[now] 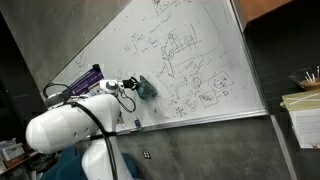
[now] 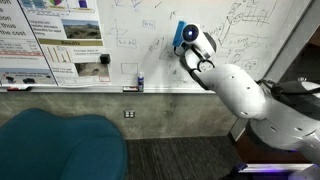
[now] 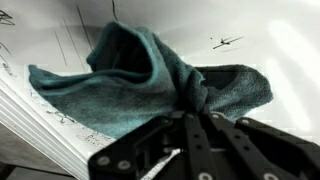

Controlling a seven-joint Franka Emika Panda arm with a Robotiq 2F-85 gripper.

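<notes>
A teal cloth (image 3: 130,80) is bunched between the fingers of my gripper, which is shut on it. The cloth spreads to both sides of the fingers in the wrist view and hides the fingertips. Behind it is the whiteboard (image 1: 185,55), covered in black marker drawings and writing. From exterior view 1 the cloth (image 1: 146,88) appears against the board's lower left part, just right of the gripper (image 1: 134,84). Whether it presses on the surface cannot be told. In exterior view 2 a blue bit of cloth (image 2: 179,33) shows beside the gripper.
Posters (image 2: 55,40) cover the board's left side. A small bottle (image 2: 141,82) stands on the ledge (image 2: 165,92) under the board. A teal chair (image 2: 65,145) is on the floor below. At the right in exterior view 1 is a shelf with papers (image 1: 305,125).
</notes>
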